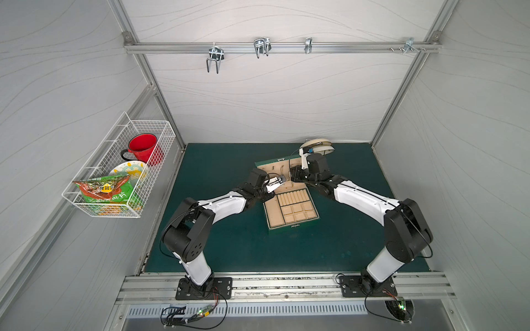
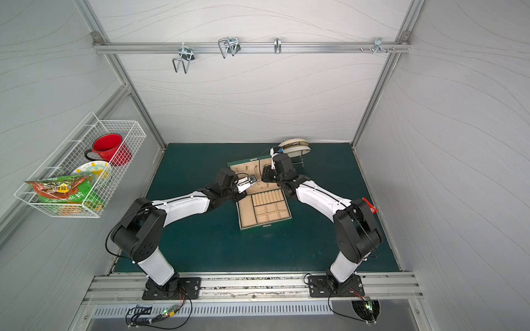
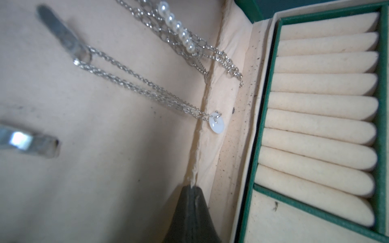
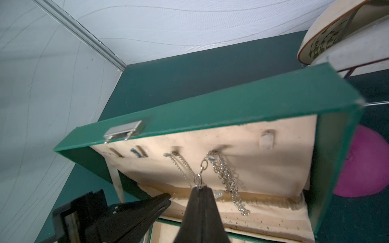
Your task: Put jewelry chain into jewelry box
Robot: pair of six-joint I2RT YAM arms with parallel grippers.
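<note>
The green jewelry box [image 1: 292, 221] lies open on the table, its cream-lined lid [image 4: 243, 162] tipped back. Chains hang from the lid's hooks: a silver chain with a white pendant [image 3: 216, 122], and beside it a thicker silver chain [image 4: 228, 178] with pearls [image 3: 177, 26]. My left gripper is shut by the lid's hinge fold, apart from the pendant, nothing showing between its fingers. My right gripper is shut in front of the lid. A small chain ring [image 4: 197, 179] reaches its fingertips; whether it is pinched there cannot be told.
Ring rolls [image 3: 320, 105] and small empty compartments [image 1: 298, 210] fill the box base. Behind the lid's right end stand stacked bowls [image 4: 360, 48] and a pink object [image 4: 364, 164]. Both grippers are close together; the table's front is clear.
</note>
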